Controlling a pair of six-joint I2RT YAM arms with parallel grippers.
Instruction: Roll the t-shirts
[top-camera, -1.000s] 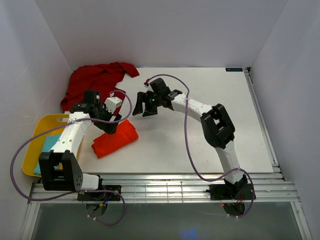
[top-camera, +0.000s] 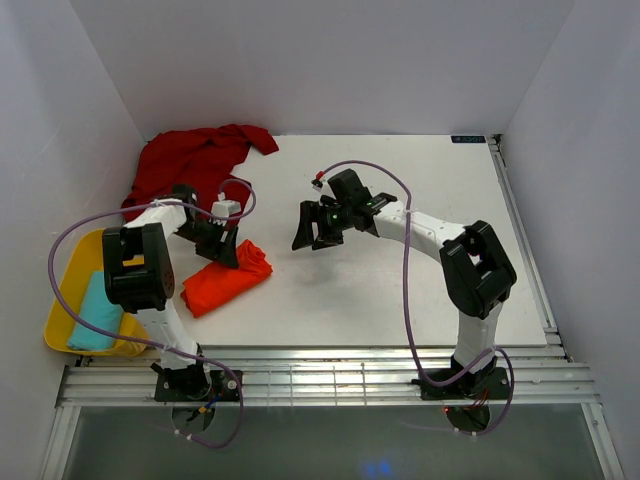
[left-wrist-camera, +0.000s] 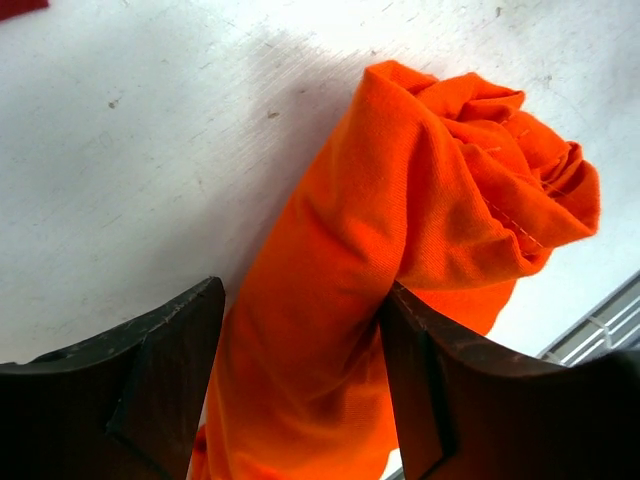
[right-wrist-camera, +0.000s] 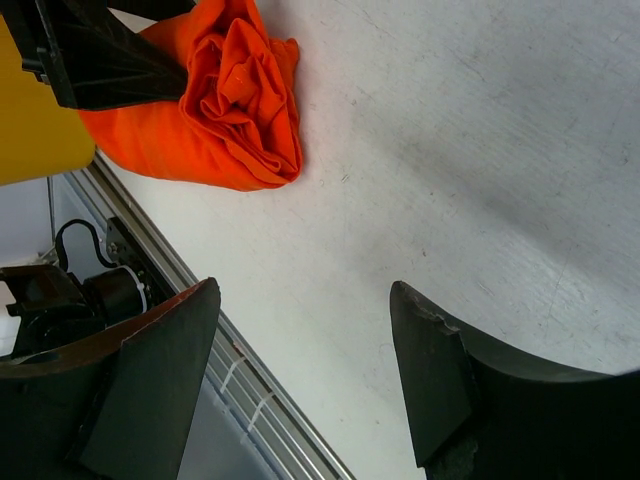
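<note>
An orange t-shirt (top-camera: 225, 285) lies rolled into a long bundle on the white table, bunched at its upper end (left-wrist-camera: 500, 170). My left gripper is down on it, fingers part open with orange fabric between them; whether they grip it is unclear. In the right wrist view the bundle (right-wrist-camera: 240, 110) is at the upper left, with the left gripper's black fingers over it. My right gripper stands open above bare table to the right of the bundle, nothing between its fingers.
A dark red cloth (top-camera: 185, 155) lies at the back left. A yellow bin (top-camera: 75, 270) holding a light blue cloth (top-camera: 100, 310) stands at the left edge. The middle and right of the table (top-camera: 450, 170) are clear, apart from my right arm over them.
My right arm has shifted to the right, away from the orange bundle. The left arm has drawn slightly left and down onto the bundle, which has moved slightly left.
</note>
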